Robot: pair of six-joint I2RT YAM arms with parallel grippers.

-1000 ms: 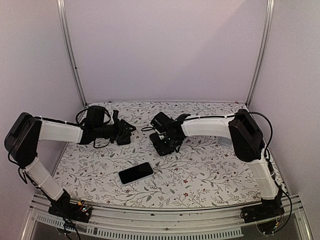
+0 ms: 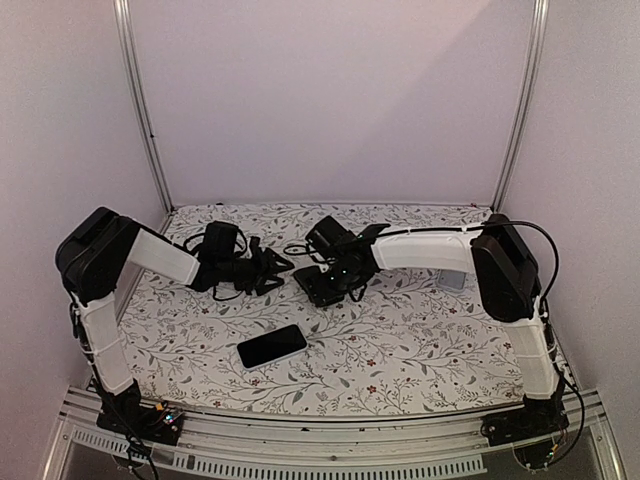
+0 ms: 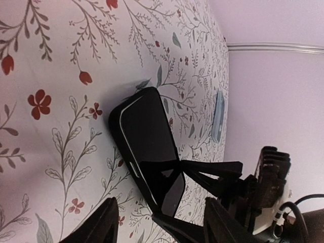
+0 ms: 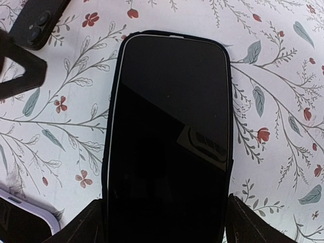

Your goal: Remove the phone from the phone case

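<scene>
A dark phone (image 4: pixel 169 116) sits in a thin black case (image 4: pixel 231 91), screen up, its lower end cut off in the right wrist view. My right gripper straddles it, one finger along each long side; how firmly they press cannot be told. In the left wrist view the cased phone (image 3: pixel 149 136) lies ahead of my left gripper, which is open and empty. From above, that left gripper (image 2: pixel 275 272) stands just left of the case, and the right gripper (image 2: pixel 325 285) mostly covers it.
A second phone-like slab with a light rim (image 2: pixel 272 346) lies on the patterned table nearer the front. A pale flat item (image 2: pixel 451 280) rests just in front of the right forearm, partly hidden by it. The front right of the table is clear.
My left gripper has moved right, closing the distance to the cased phone. The right gripper has shifted very slightly; the slab in front has not moved.
</scene>
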